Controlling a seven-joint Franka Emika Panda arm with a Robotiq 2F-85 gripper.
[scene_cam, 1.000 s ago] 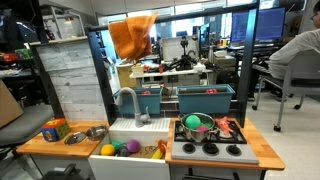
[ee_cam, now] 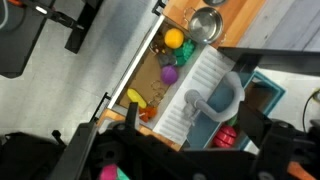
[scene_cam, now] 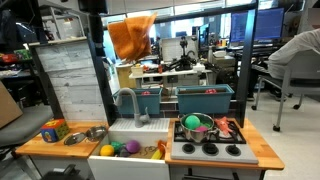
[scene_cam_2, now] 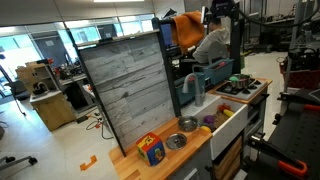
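My gripper is open high above the counter, its dark fingers wide apart with nothing between them in the wrist view. Beneath it lies the white sink with its grey faucet. Toy food sits at the sink's near side: an orange ball, a purple piece, green pieces and a yellow banana-like piece. An orange cloth hangs from the black overhead bar, to the right of the arm in exterior view 1. On the stove stands a pot holding something green.
A metal bowl, a flat metal lid and a colourful box stand on the left counter. Behind the sink is a blue-grey rack. The black bar and its posts frame the counter; a white plank panel stands at the left.
The arm has moved rightward from the upper left of exterior view 1, closer to the hanging cloth. Objects on the counter stay where they were; the seated person at the right has shifted.
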